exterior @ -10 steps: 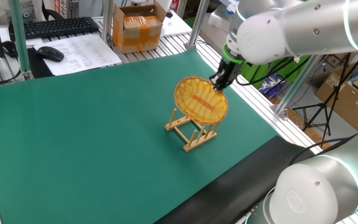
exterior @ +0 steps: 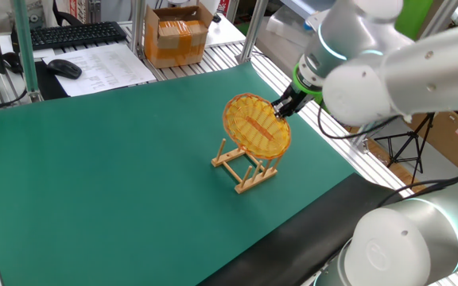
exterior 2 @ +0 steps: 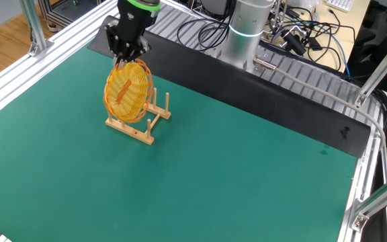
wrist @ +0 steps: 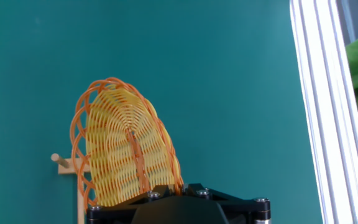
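Note:
A round yellow wicker basket (exterior: 257,127) with an orange woven rim stands nearly on edge at a wooden peg rack (exterior: 245,171). In the second exterior view, the basket (exterior 2: 127,93) has its lower edge among the pegs of the rack (exterior 2: 132,129). My gripper (exterior: 281,111) is at the basket's upper rim. From the wrist camera, the fingertips of my gripper lie close together with the rim of the basket (wrist: 129,143) running in between, so it appears shut on that rim. The basket hides part of the rack.
Around the rack, the green table mat (exterior: 102,175) is clear. A black strip (exterior 2: 247,101) runs along the robot's side. Beyond the mat are a cardboard box (exterior: 175,36), papers (exterior: 106,70), a mouse (exterior: 64,68) and a keyboard (exterior: 70,35). Metal posts stand at the table edges.
The arm above the gripper has swung and tilted, its wrist moving right and lower in the first exterior view. The fingertips stay at the basket's rim; basket and rack look almost unmoved.

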